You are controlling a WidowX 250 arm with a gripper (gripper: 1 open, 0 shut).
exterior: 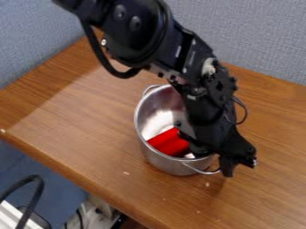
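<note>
A steel pot [153, 116] stands on the wooden table with a red cylindrical object [167, 141] lying inside it. The black gripper [223, 163] reaches down from above at the pot's right side, by the rim and wire handle. Its fingers are dark and partly hide that side of the pot; what lies between them cannot be made out.
The wooden table [84, 107] is clear to the left and right of the pot. A grey padded wall [249, 31] stands behind it. Beyond the front left edge are cables and other gear [30, 201].
</note>
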